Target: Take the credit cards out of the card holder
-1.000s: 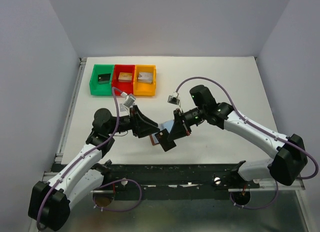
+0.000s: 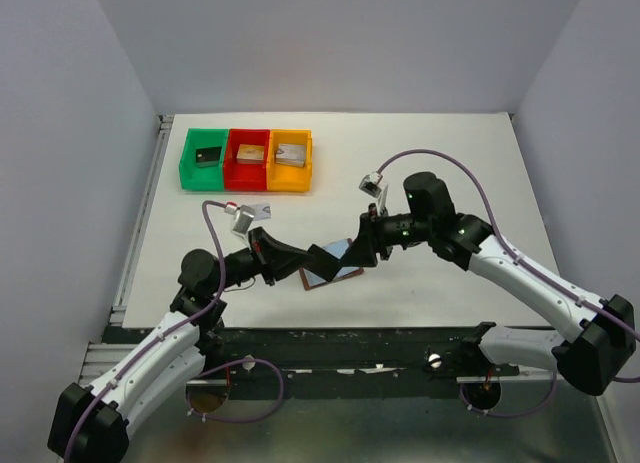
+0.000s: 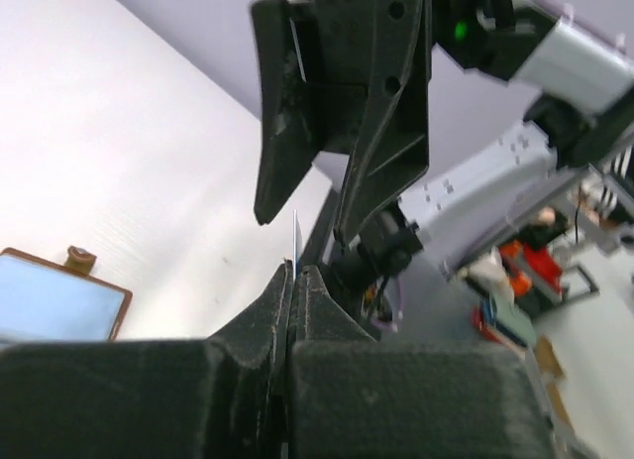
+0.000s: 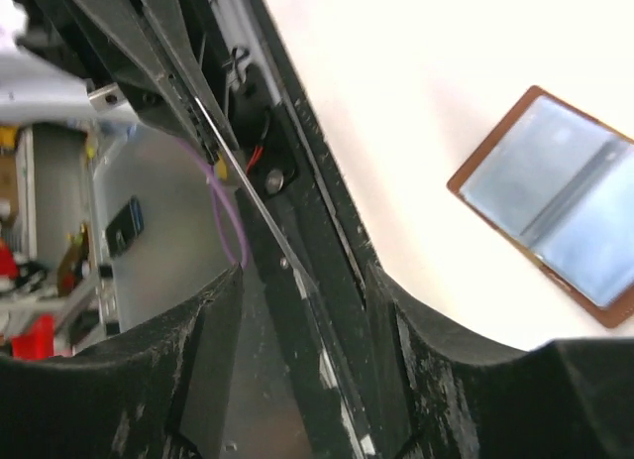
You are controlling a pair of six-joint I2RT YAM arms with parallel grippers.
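Note:
A thin black card [image 2: 322,266] is held above the table, with my left gripper [image 2: 309,257] shut on one end. In the left wrist view the card [image 3: 295,243] appears edge-on. My right gripper stands open at its far end, its fingers to either side of the card's line. The right wrist view shows the card [image 4: 265,214] as a slim dark strip running into the gap between the open fingers. Below lies the card holder [image 4: 540,150], spread open with brown edges and pale blue panels; the arms partly cover it from above.
Green [image 2: 187,173], red [image 2: 247,179] and yellow [image 2: 290,180] bins stand at the back left, each with something inside. A pale card [image 2: 261,211] lies near the left arm. The table's right side is clear.
Earlier my right gripper was on the card while the left came up to it. Now the left is shut on it, and the right has opened and shifted right.

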